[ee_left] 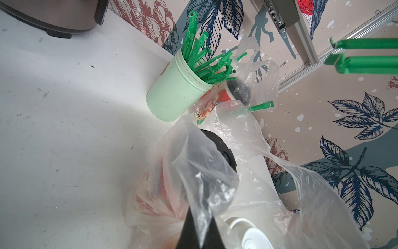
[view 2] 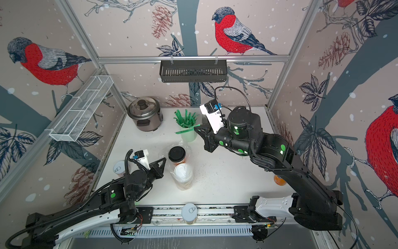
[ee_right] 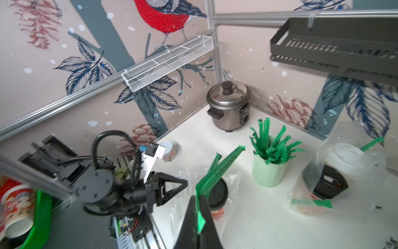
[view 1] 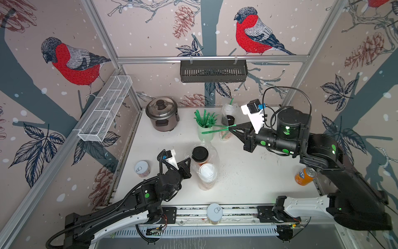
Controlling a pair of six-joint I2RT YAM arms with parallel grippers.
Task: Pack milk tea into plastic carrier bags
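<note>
A clear plastic bag point(ee_left: 265, 174) stands open on the table around a black-lidded cup point(view 1: 200, 154) and a white-lidded cup point(view 1: 207, 171). Its left edge is pinched by my left gripper, shut on the film. Wrapped green straws, two as seen in the left wrist view, stick out of my right gripper, which is shut on them and raised above the table, right of the bag. A pale green holder point(ee_right: 269, 172) keeps several more straws. Behind it, a second bag point(ee_right: 298, 195) contains cups and a straw.
A rice cooker point(view 1: 162, 114) occupies the back left. One can point(view 1: 142, 168) stands at left, another point(view 1: 214, 213) on the front edge, and an orange can point(view 1: 305, 176) at right. Table space right of the open bag is clear.
</note>
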